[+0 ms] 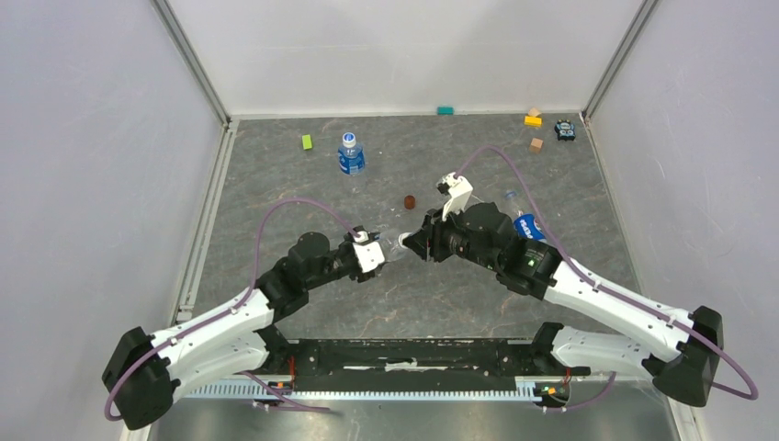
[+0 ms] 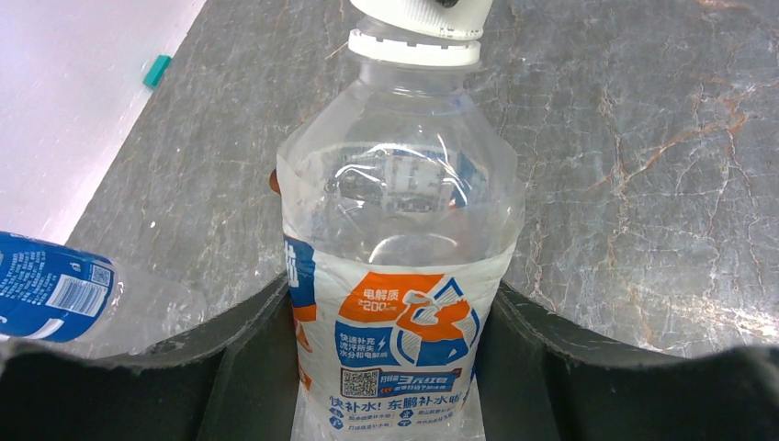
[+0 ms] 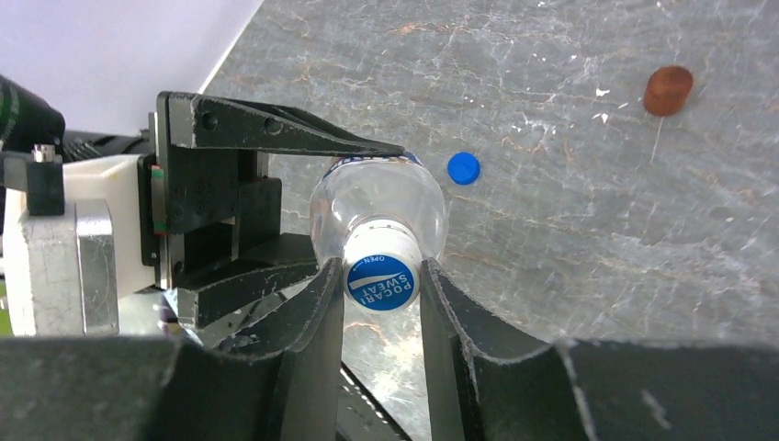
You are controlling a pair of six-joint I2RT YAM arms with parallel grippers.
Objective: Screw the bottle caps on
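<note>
My left gripper [image 1: 372, 253] is shut on a clear bottle [image 2: 395, 211] with an orange and blue label, seen large in the left wrist view. At its mouth, my right gripper [image 1: 418, 241] is shut on a white cap [image 3: 381, 276] with a blue top. In the left wrist view this cap [image 2: 423, 16] sits tilted just above the bottle's white neck ring. A capped water bottle [image 1: 351, 154] stands at the back of the floor. Another blue-label bottle [image 1: 528, 226] lies behind my right arm.
A brown cylinder [image 1: 410, 202] is in the middle. Small blocks, green [image 1: 307, 141], teal [image 1: 445, 110], yellow [image 1: 533, 120] and wooden [image 1: 536, 144], and a toy car [image 1: 565, 130] lie toward the back. The front middle floor is mostly clear.
</note>
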